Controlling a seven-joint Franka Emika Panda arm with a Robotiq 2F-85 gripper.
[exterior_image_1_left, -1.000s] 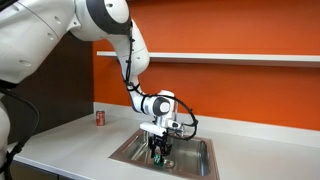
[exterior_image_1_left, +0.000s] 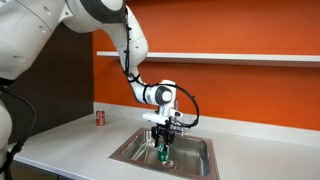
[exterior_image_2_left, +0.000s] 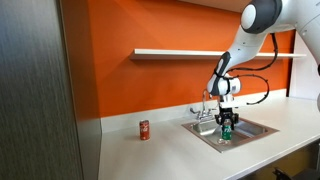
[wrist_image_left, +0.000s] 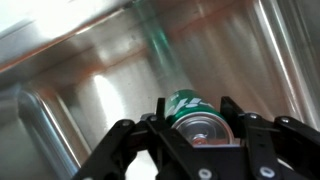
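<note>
A green can (exterior_image_1_left: 163, 154) is upright inside the sink (exterior_image_1_left: 208, 158), with my gripper (exterior_image_1_left: 161, 141) above it and shut on its upper part. In the wrist view the can's round top (wrist_image_left: 203, 128) sits between the dark fingers, and its green side (wrist_image_left: 187, 102) shows past them. From the second exterior view, the can (exterior_image_2_left: 227, 132) hangs below the gripper (exterior_image_2_left: 227, 120) within the basin. Whether its base touches the sink floor cannot be told.
A faucet (exterior_image_2_left: 207, 106) stands at the sink's back edge, close to the arm. One red can (exterior_image_1_left: 100, 118) is on the counter (exterior_image_1_left: 75, 146) to the left in the first exterior view. A white shelf (exterior_image_1_left: 230, 59) runs along the orange wall. Much of the counter is free.
In the first exterior view, my gripper and the green can have shifted slightly right and up since about a second ago. The red can has stayed put.
</note>
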